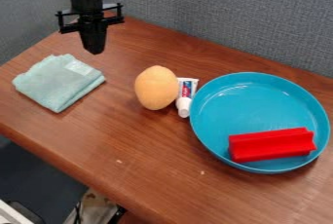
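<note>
My black gripper (92, 45) hangs shut over the back left of the wooden table, above and behind a folded pale teal cloth (57, 82), with nothing visible between its fingers. An orange egg-shaped object (156, 88) rests near the middle, with a white toothpaste tube (185, 97) beside it. On the right, a blue plate (256, 107) holds a red block-like object (271, 144).
The table (136, 160) is bare across its front middle and behind the orange object. Grey padded walls border it at the back and left. A dark floor with cables shows past the front left edge.
</note>
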